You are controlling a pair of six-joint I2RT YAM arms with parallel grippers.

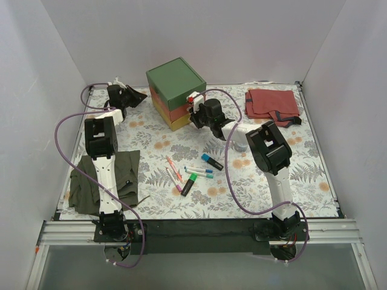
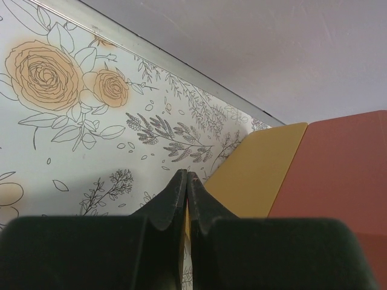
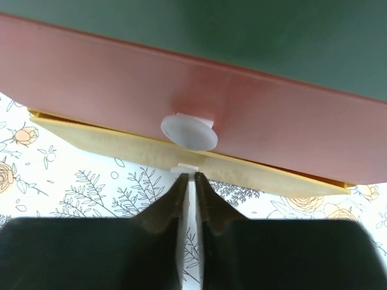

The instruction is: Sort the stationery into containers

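A drawer cabinet with a green top point(image 1: 175, 80) stands at the back of the table. In the right wrist view its yellow bottom drawer point(image 3: 109, 142) shows a narrow gap along the upper edge, below the red drawer point(image 3: 115, 90). My right gripper is at the yellow drawer's white knob point(image 3: 183, 168), fingers slightly apart and partly covering it; a grip on it cannot be made out. To the cabinet's left, my left gripper is shut with nothing visible between its tips. Several markers, including a green-capped one point(image 1: 189, 184) and a blue-capped one point(image 1: 212, 162), lie mid-table.
A red folded cloth point(image 1: 272, 104) lies at the back right, and a dark green cloth point(image 1: 124, 175) sits at the left under the left arm. The table's front right is clear.
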